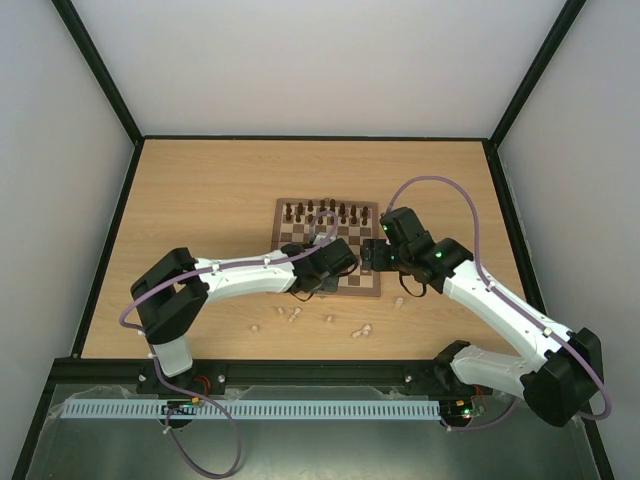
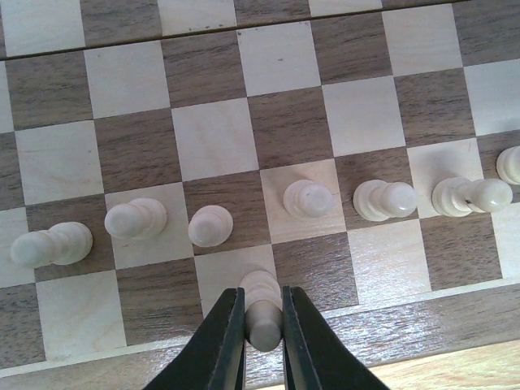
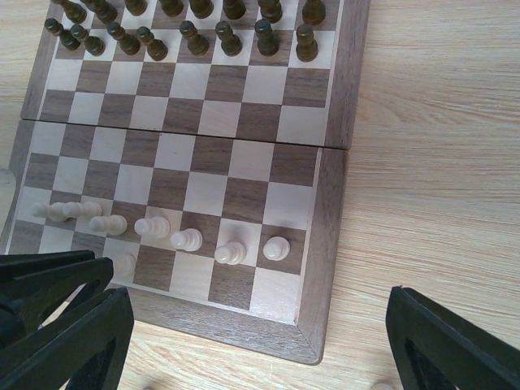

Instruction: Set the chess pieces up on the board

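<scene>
My left gripper is shut on a white chess piece (image 2: 262, 286), at a light square in the board's front row. Whether the piece's base touches the square, I cannot tell. One row behind it, a line of white pieces stands across the chessboard (image 3: 325, 244), among them a short one (image 2: 210, 226) and a taller one (image 2: 384, 200). Over the board's right part, my right gripper is open, its fingers (image 3: 101, 345) wide apart with no piece held. Dark pieces (image 3: 265, 37) fill the two far rows.
Loose white pieces lie on the table before the board, including a small cluster (image 1: 362, 331) and a lone one (image 1: 254, 328). Both grippers are close together over the board, the left one's fingers showing in the right wrist view. Bare table (image 1: 200, 190) spreads left of the board.
</scene>
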